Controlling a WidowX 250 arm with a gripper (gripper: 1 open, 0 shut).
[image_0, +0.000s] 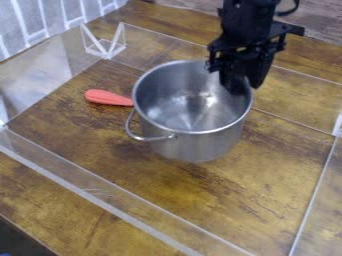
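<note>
A steel pot (187, 120) with a side handle is in the middle of the camera view, slightly tilted. My black gripper (234, 80) is at the pot's back-right rim, shut on it; the fingertips are partly hidden by the rim. An orange object (107, 97), long and rounded, lies on the wooden surface left of the pot.
Clear plastic walls border the wooden work area (254, 200). A small white frame (103, 42) stands at the back left. The front and right of the surface are clear.
</note>
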